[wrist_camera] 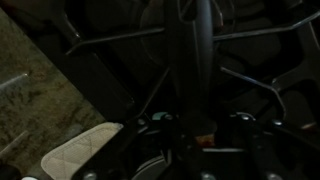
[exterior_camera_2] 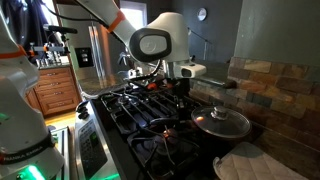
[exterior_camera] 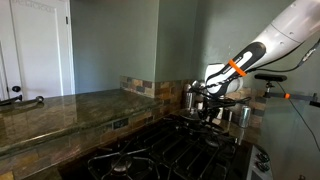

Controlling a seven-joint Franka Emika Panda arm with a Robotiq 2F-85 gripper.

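My gripper (exterior_camera_2: 182, 103) is low over the black stove, left of a round pan (exterior_camera_2: 222, 122) with a glass lid. In the wrist view a long dark handle (wrist_camera: 190, 55) runs up from between the fingers, and the gripper looks shut on it. The fingertips are in deep shadow there. Whether this handle belongs to the pan cannot be told. A pale curved rim shows beneath the gripper at the bottom of the wrist view.
A quilted beige mitt or pad (exterior_camera_2: 255, 163) lies on the counter beside the pan. Black burner grates (exterior_camera: 165, 148) cover the stove. The long stone counter (exterior_camera: 75, 112) is mostly clear. A tiled wall (exterior_camera_2: 285, 90) rises behind the pan.
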